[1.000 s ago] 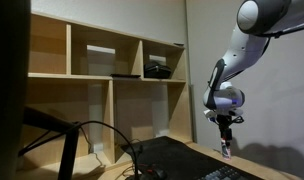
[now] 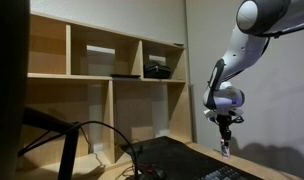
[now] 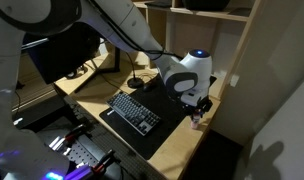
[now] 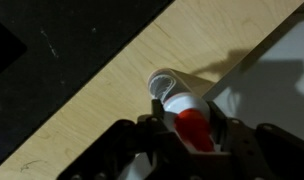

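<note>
A small clear bottle [image 4: 166,84] with a white collar and a red cap [image 4: 195,128] stands over the pale wood in the wrist view. My gripper is shut on its top end, with one dark finger on each side of the cap. From the side, the gripper [image 2: 225,134] points down and the bottle [image 2: 225,148] hangs below its fingers, close to the desk surface. Whether its base touches the wood I cannot tell. In exterior view 2 the bottle [image 3: 196,123] shows just under the fingers, right of the black mat.
A black mat [image 3: 156,103] covers much of the desk, with a keyboard [image 3: 134,112] on it. Wooden shelves [image 2: 150,100] line the back, holding a black case [image 2: 157,71]. A pale wall stands close on the bottle's right. A strip of bare wood [image 3: 174,154] runs along the mat.
Almost nothing differs. The gripper and the bottle keep about the same place over the wood strip, and the wrist looks slightly turned.
</note>
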